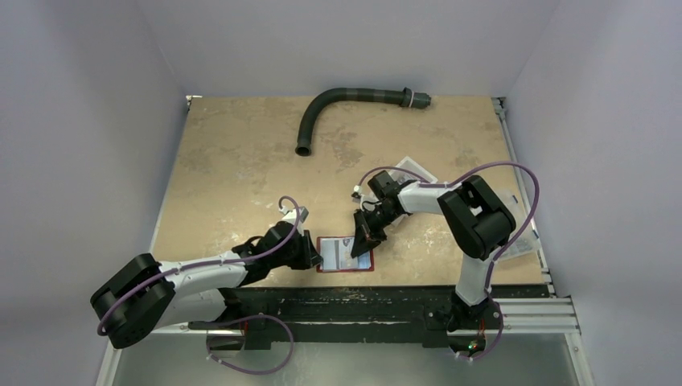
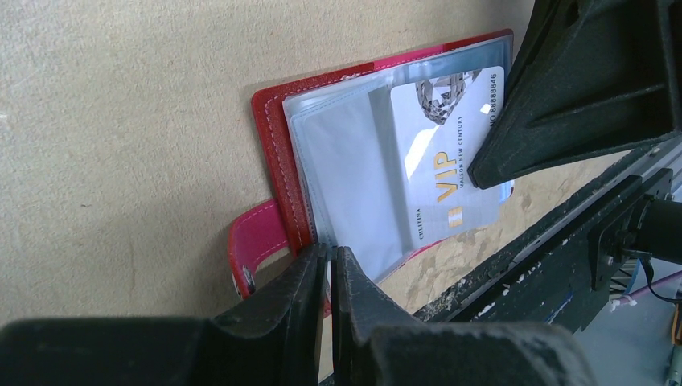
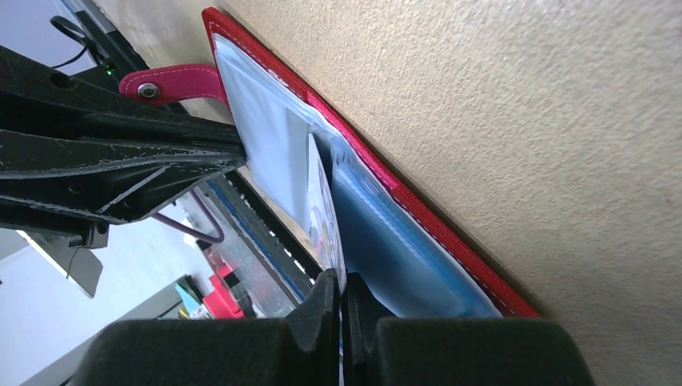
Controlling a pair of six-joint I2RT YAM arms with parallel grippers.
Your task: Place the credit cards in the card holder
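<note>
The card holder (image 1: 329, 254) lies open at the table's front edge, red-rimmed with clear pockets. In the left wrist view a white VIP card (image 2: 446, 149) lies over its right part. My left gripper is at the holder's left edge (image 2: 318, 193), its fingertips a narrow gap apart; any grip is unclear. My right gripper has its fingertips close together at the edge of the tilted card (image 3: 323, 213), beside the pocket opening. How firmly they pinch it is hidden.
A white tray (image 1: 414, 167) stands partly behind the right arm. A dark bent hose (image 1: 354, 95) lies at the back. Several pale items (image 1: 521, 233) are at the right edge. The table's left half is clear.
</note>
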